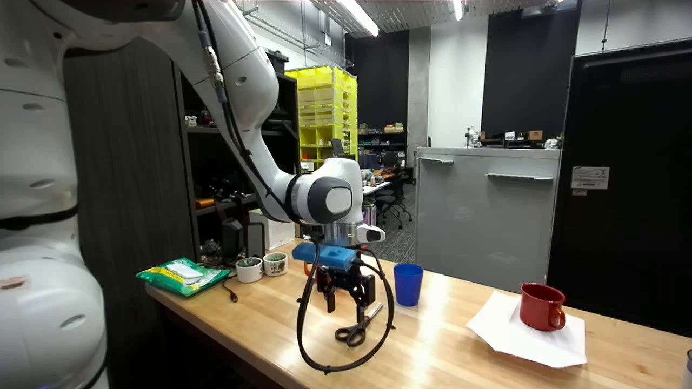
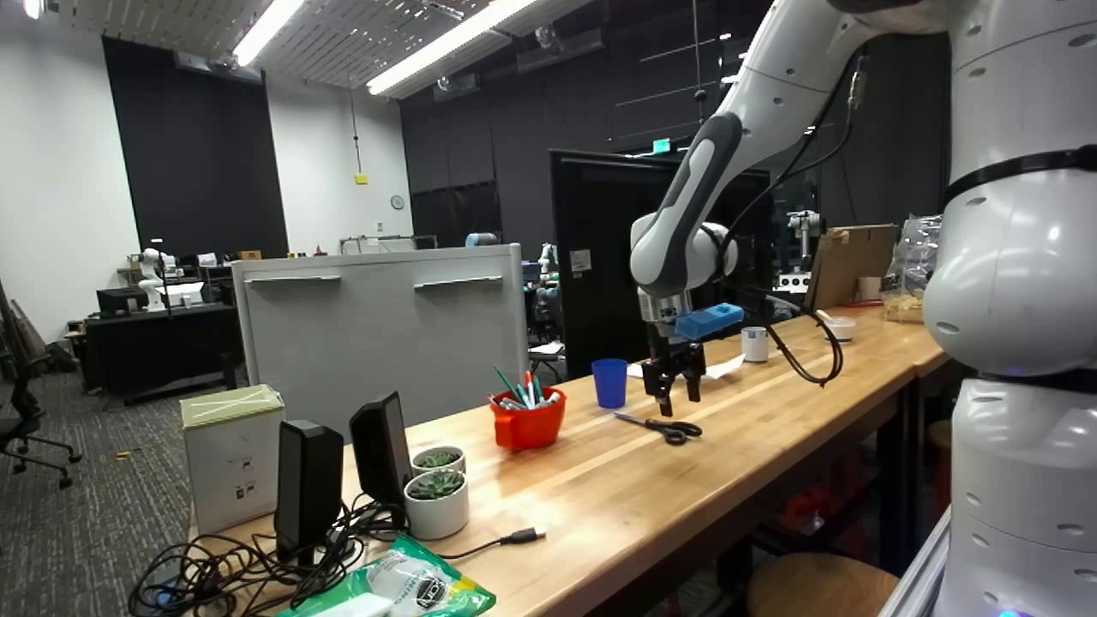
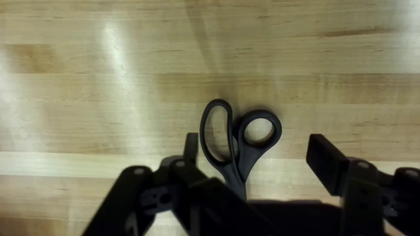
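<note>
Black-handled scissors [image 3: 243, 157] lie flat on the wooden table, their two finger loops plain in the wrist view; the blades are hidden there behind the gripper. My gripper [image 1: 345, 310] is above the scissors, fingers pointing down. In the wrist view the gripper stands open with a wide gap, and the handles show between its fingers, closer to the left one. Nothing is gripped. From the other side, the gripper [image 2: 679, 401] appears over the scissors [image 2: 663, 427], whose metal blades point toward the blue cup.
A blue cup [image 1: 408, 285] stands close behind the scissors. The orange-red container [image 2: 530, 423] holds several pens. A red mug [image 1: 542, 307] sits on white paper [image 1: 493, 317] at the right. Potted plants [image 1: 249, 269] and a green packet [image 1: 185, 276] occupy the left end.
</note>
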